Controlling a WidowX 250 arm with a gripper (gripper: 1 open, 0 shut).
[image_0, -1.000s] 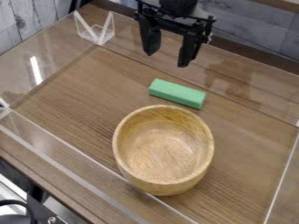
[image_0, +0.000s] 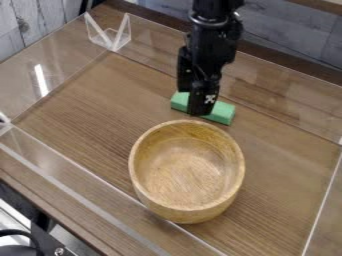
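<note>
My black gripper (image_0: 201, 92) reaches down from the top of the camera view, its fingers open just over a flat green block (image_0: 214, 112) lying on the wooden table. A large round wooden bowl (image_0: 186, 190) sits in front of the block, below the gripper.
A small clear plastic piece (image_0: 110, 30) stands at the back left. The table (image_0: 80, 130) is clear to the left and right of the bowl and block. Dark cables lie at the lower left corner.
My gripper has come down and forward from the back of the table to just over the green block. The block and bowl look unmoved.
</note>
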